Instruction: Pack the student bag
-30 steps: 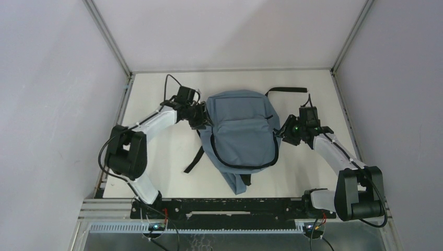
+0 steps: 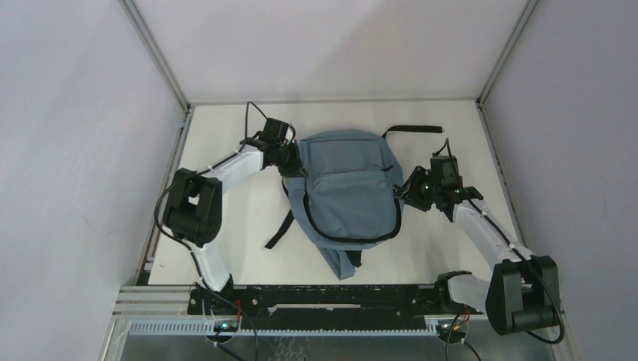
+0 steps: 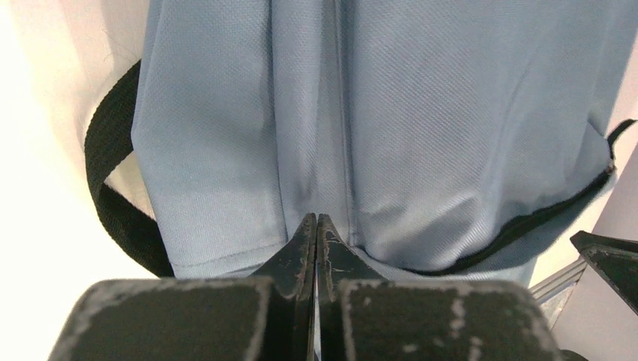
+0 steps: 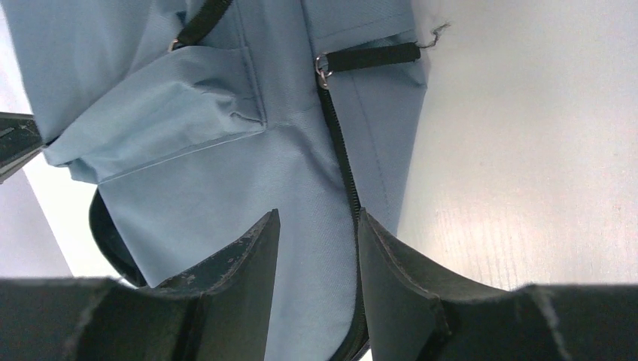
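A blue-grey backpack (image 2: 347,192) lies flat in the middle of the table, its main zipper curving round its lower part. Over the bag's upper left edge, my left gripper is shut, and nothing shows between its fingers. At the right edge, my right gripper stands part open with its fingertips beside the black zipper line (image 4: 342,150). A zipper slider with a black pull tab (image 4: 376,57) lies farther up that line, clear of the fingers. Another black pull (image 4: 205,21) shows near the front pocket (image 4: 169,113).
Black straps stick out from the bag: one at upper right (image 2: 414,128), another at lower left (image 2: 280,230). The white table (image 2: 241,226) is bare on both sides of the bag. Walls stand left and right.
My left arm has shifted slightly right and away from the front edge. Its gripper has snapped shut at the bag's upper left edge without catching any of the fabric. The right forearm has dipped a little toward the front, while its gripper keeps nearly the same spot. The bag lies still.
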